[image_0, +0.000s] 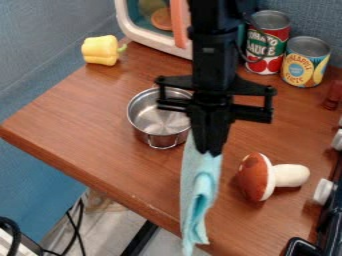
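Note:
My black gripper (209, 136) hangs over the table just right of the steel pot, shut on a light blue cloth (199, 195) that dangles down toward the table's front edge. The steel pot (150, 120) stands on the wooden table (80, 130), partly behind the gripper. A toy mushroom (262, 176) lies to the right of the cloth.
A tomato sauce can (265, 50) and a second can (305, 65) stand at the back right. A microwave toy (154, 20) and a yellow pepper (100, 50) are at the back left. Dark appliances line the right edge. The table's left part is otherwise clear.

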